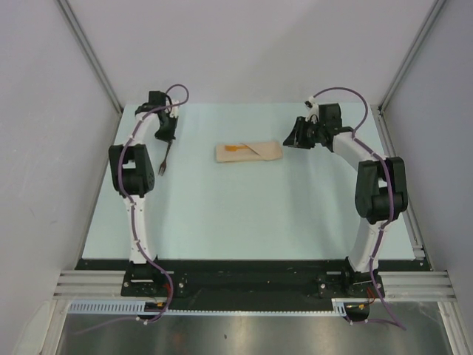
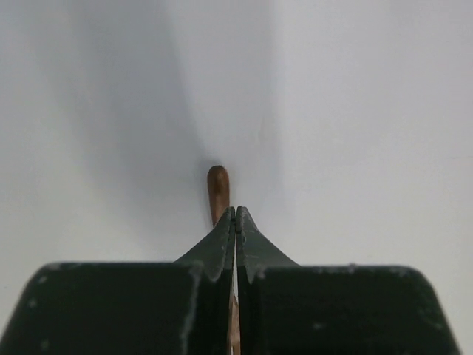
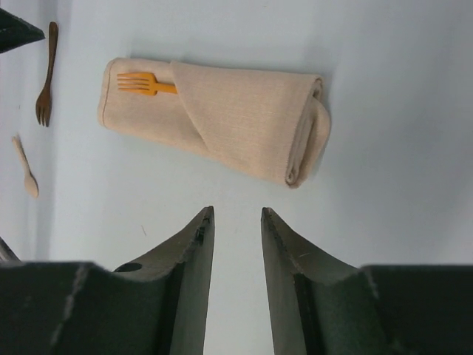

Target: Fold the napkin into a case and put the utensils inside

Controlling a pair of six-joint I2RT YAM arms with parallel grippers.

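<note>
The beige napkin [image 1: 249,155] [image 3: 251,126] lies folded into a case at the table's middle, an orange fork [image 3: 148,84] tucked partly under its flap. My left gripper [image 1: 168,133] is shut over a dark wooden fork [image 1: 163,164] [image 3: 46,89]; its handle end [image 2: 218,186] shows at the tips, and whether any is held is unclear. A pale wooden utensil [image 3: 26,170] lies beside it. My right gripper [image 1: 294,139] stands open, just right of the napkin, nothing between its fingers.
The white table [image 1: 244,214] is clear in front of the napkin and behind it. Both arms stand along the table's sides.
</note>
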